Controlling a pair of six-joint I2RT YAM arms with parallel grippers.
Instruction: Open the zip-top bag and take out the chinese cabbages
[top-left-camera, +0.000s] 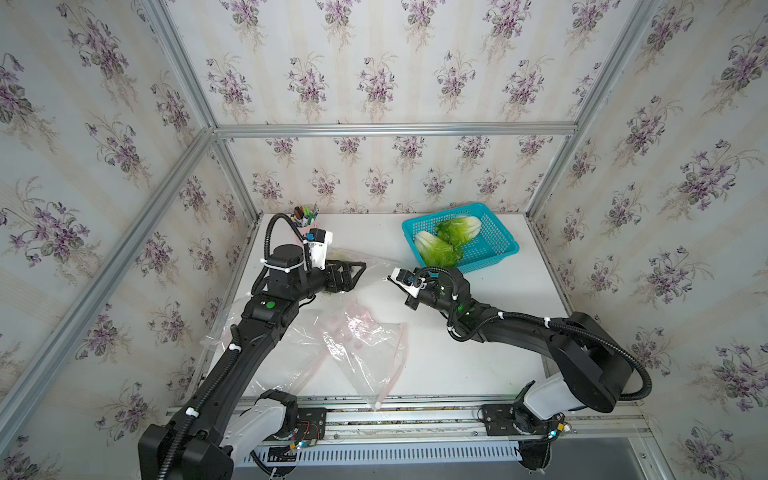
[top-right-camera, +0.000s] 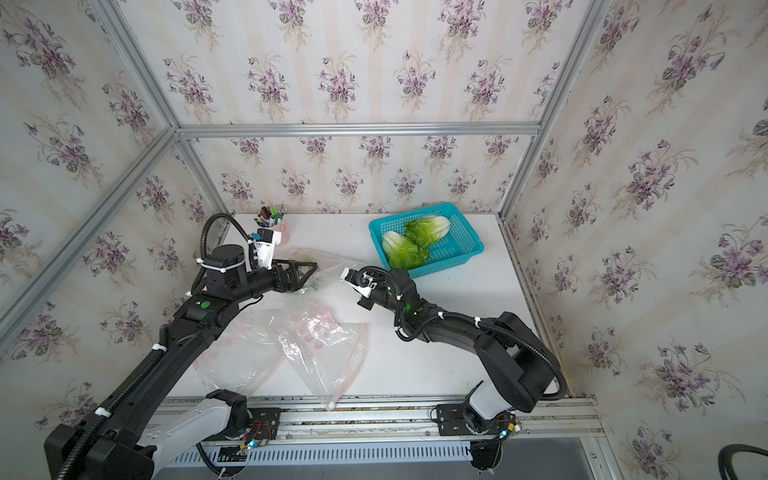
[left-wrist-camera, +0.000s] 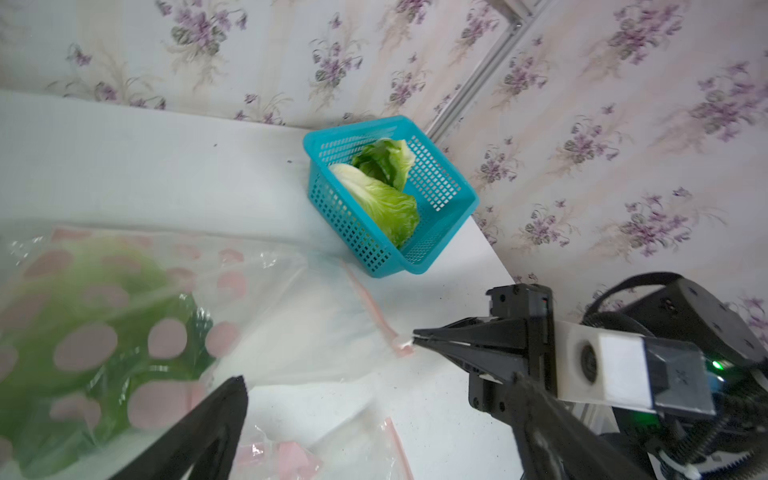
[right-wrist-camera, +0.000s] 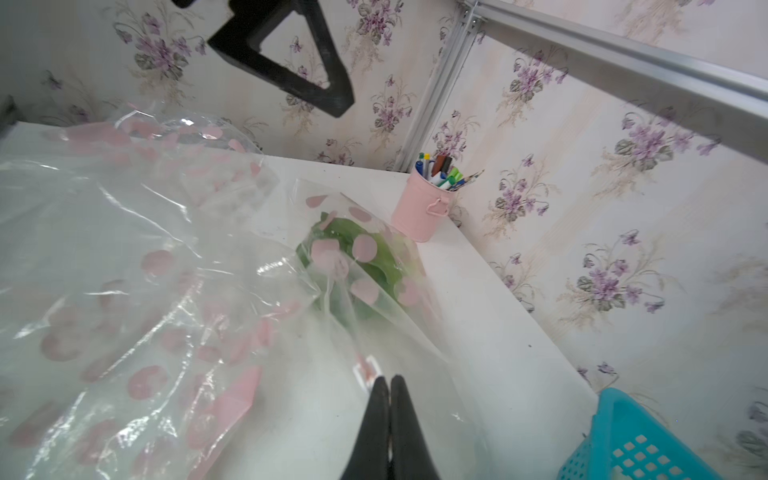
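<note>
A clear, pink-dotted zip top bag (left-wrist-camera: 160, 304) with green chinese cabbage (right-wrist-camera: 344, 236) inside lies at the table's back left. My right gripper is shut at the bag's zip corner (left-wrist-camera: 398, 345), and the thin film seems pinched at its fingertips. Over the bag, my left gripper (top-left-camera: 356, 274) stands open; its fingers (left-wrist-camera: 209, 432) spread wide in the left wrist view with nothing between them. Two bare cabbages (top-left-camera: 436, 251) (top-left-camera: 459, 230) rest in the blue basket (top-left-camera: 502, 240). The left arm partly hides the bag from above.
Crumpled empty dotted film (top-left-camera: 364, 348) covers the front-left table. A pink pen bucket (right-wrist-camera: 421, 206) stands at the back left corner. The table's front right is clear beneath the right arm.
</note>
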